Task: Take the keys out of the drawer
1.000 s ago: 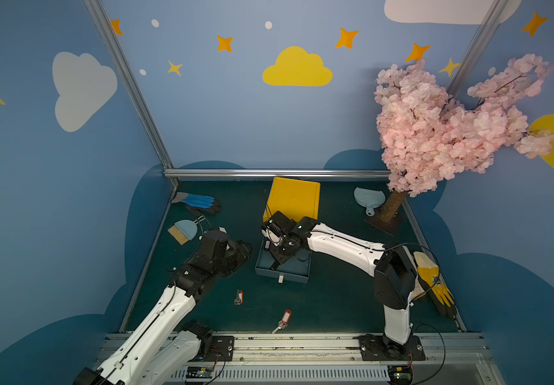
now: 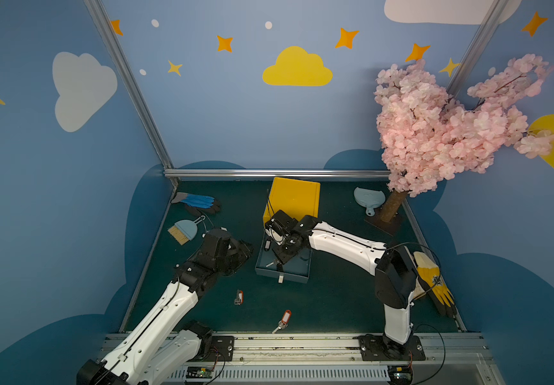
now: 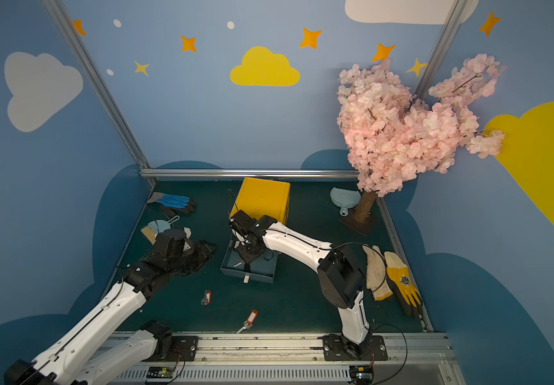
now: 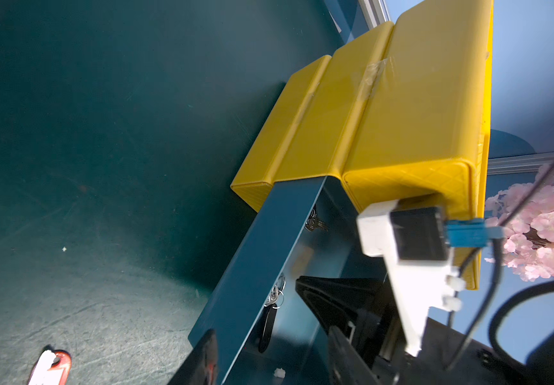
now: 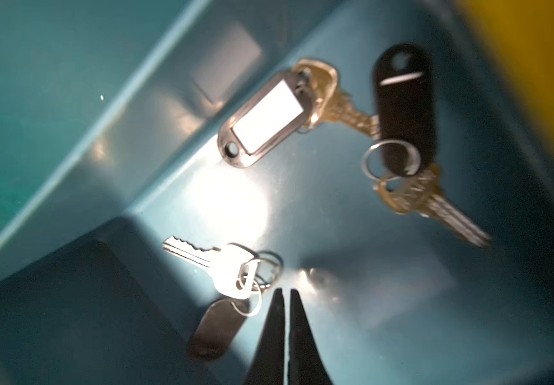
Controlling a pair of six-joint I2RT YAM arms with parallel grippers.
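The blue-grey drawer (image 2: 295, 276) is pulled out of the yellow cabinet (image 2: 296, 197). Inside it, in the right wrist view, lie a silver key (image 5: 229, 266) with a brown tag, a brass key (image 5: 450, 215) with a black tag, and another brass key (image 5: 347, 112) beside a white-labelled tag (image 5: 267, 118). Over the drawer floor, my right gripper is shut, nothing between its fingers, its tips appearing close to the silver key's rings. My left gripper stands open and empty, left of the drawer. Two red-tagged keys (image 2: 283, 319) (image 2: 238, 297) rest on the table.
A brush (image 2: 187, 229) and blue gloves (image 2: 197, 202) lie at the left. At the right are a dustpan (image 2: 369, 199), the blossom tree (image 2: 418, 134) and yellow gloves (image 2: 436, 282). Table in front of the drawer is mostly clear.
My right gripper has shifted slightly within the drawer, and keys near the drawer's left side now show in the top left view. The left arm has barely moved.
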